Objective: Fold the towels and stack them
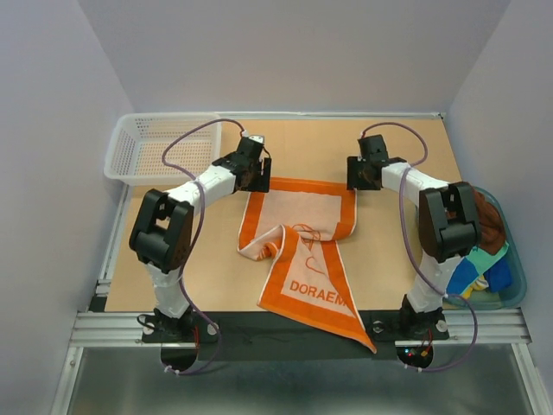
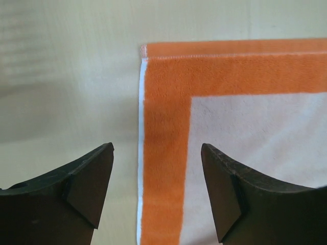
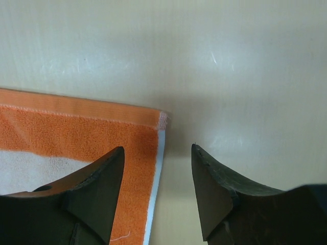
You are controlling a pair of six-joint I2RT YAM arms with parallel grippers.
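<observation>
An orange-and-white towel with DORAEM lettering (image 1: pixel 302 207) lies spread on the table, bunched in the middle, its lower part hanging over the front edge. My left gripper (image 1: pixel 257 183) stands open over its back-left corner; the left wrist view shows that corner (image 2: pixel 166 76) just beyond the fingertips. My right gripper (image 1: pixel 364 179) is open over the back-right corner, seen in the right wrist view (image 3: pixel 143 132) between and ahead of the fingers.
A white basket (image 1: pixel 162 117) sits at back left. A teal tub (image 1: pixel 510 290) with coloured cloths is at the right, beneath my right arm. The table behind the towel is clear.
</observation>
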